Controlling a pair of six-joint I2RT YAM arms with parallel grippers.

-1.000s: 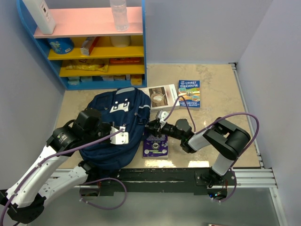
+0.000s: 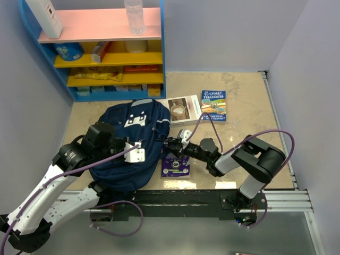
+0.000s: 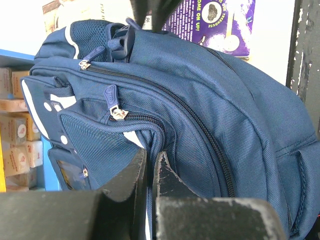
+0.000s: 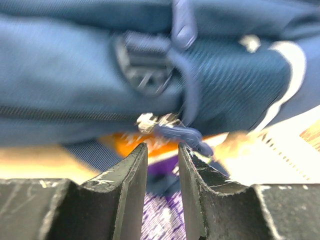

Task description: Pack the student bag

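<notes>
A dark blue backpack (image 2: 130, 167) lies on the table beneath my left arm. In the left wrist view my left gripper is shut on a fold of the bag's fabric, just below the front pocket's zipper pull (image 3: 114, 102). At the bag's right side my right gripper is open, its fingertips a little apart. A blue zipper pull (image 4: 182, 134) with a metal slider hangs right at those fingertips; whether it lies between them or beyond them is unclear. The main zipper (image 3: 165, 92) looks shut along the part in view.
Partly under my right gripper lies a purple book (image 2: 175, 167). A white picture box (image 2: 184, 110) and a blue Treehouse book (image 2: 213, 104) rest behind it. The shelf (image 2: 114, 77) with several goods stands at the back left. Table to the right is free.
My right gripper has shifted very slightly at the bag's right edge. The left arm and the bag look unmoved.
</notes>
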